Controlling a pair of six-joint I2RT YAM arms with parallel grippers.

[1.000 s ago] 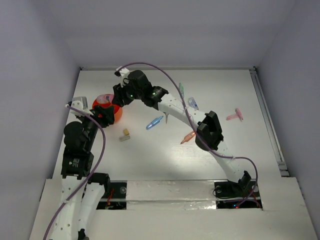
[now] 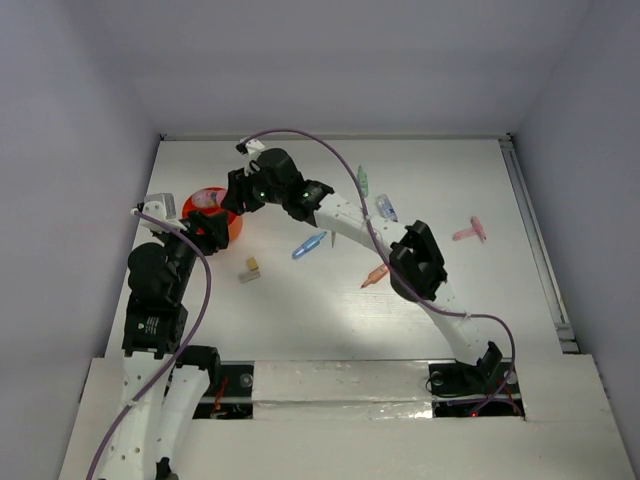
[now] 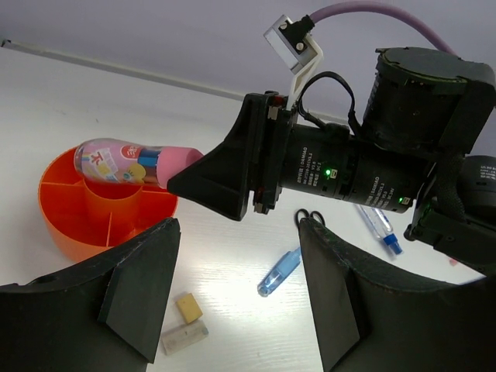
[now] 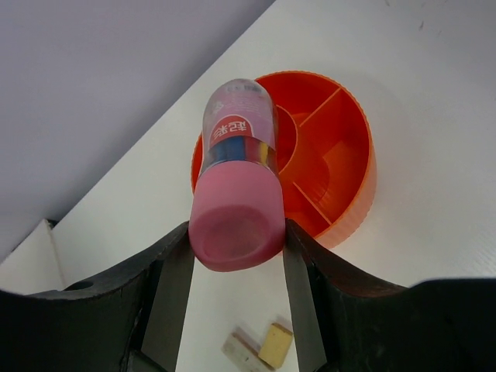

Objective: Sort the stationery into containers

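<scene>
An orange round divided container [image 3: 70, 225] stands at the table's back left. My right gripper holds a pink-capped bottle by the cap between its fingertips, lying horizontally over the container in the left wrist view. My left gripper is open beside the container, nothing between its fingers. A yellow block [image 3: 189, 308] and a pale block [image 3: 184, 338] lie nearer, below the container. A blue pen-like item [image 2: 308, 245] lies in the middle, with black-handled scissors [image 3: 308, 217] behind it.
An orange item [image 2: 374, 276], a clear blue-capped item [image 2: 386, 208], a green item [image 2: 363, 180] and pink items [image 2: 470, 232] lie to the right. The table's front middle is clear. Walls border the left, back and right.
My right gripper has shifted slightly over the container with the bottle. The left arm has stayed in place.
</scene>
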